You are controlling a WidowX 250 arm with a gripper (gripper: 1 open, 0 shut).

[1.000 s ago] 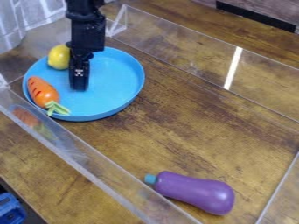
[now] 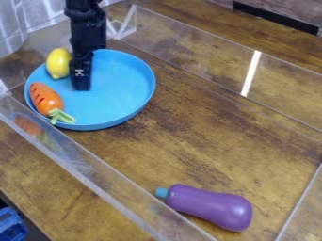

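My black gripper [image 2: 79, 73] reaches down from the top into the blue plate [image 2: 113, 104], its fingertips low over it, right beside a yellow lemon-like object [image 2: 58, 63] at the plate's back left. The gripper is open; the gap between its fingers is hard to make out. An orange carrot [image 2: 47, 100] with a pale green top lies on the plate's left side. A purple eggplant [image 2: 214, 206] lies apart on the wooden table at the lower right.
Clear plastic walls run along the left, back and lower right of the wooden table [image 2: 214, 132]. A small blue object [image 2: 9, 224] is at the lower left corner. The middle of the table is free.
My gripper has shifted very slightly within the plate beside the yellow object; the carrot and eggplant have not moved.
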